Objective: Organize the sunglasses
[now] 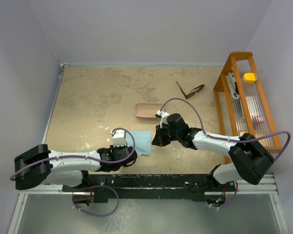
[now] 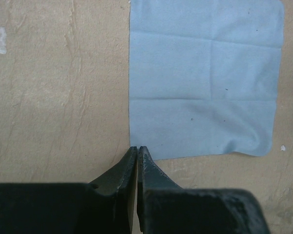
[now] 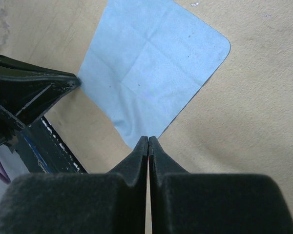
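Dark sunglasses [image 1: 190, 92] lie unfolded on the table at the back right, above a pink open case [image 1: 147, 110]. A light blue cloth [image 1: 139, 143] lies flat at the front centre. My left gripper is shut over the cloth's edge, nothing visible between its fingers; it also shows at the left of the right wrist view. My right gripper is shut, empty, over the cloth's other side, beside its edge.
A wooden rack [image 1: 260, 102] with wire shelves and small items, including a yellow block [image 1: 249, 77], stands along the right. The table's back left is clear.
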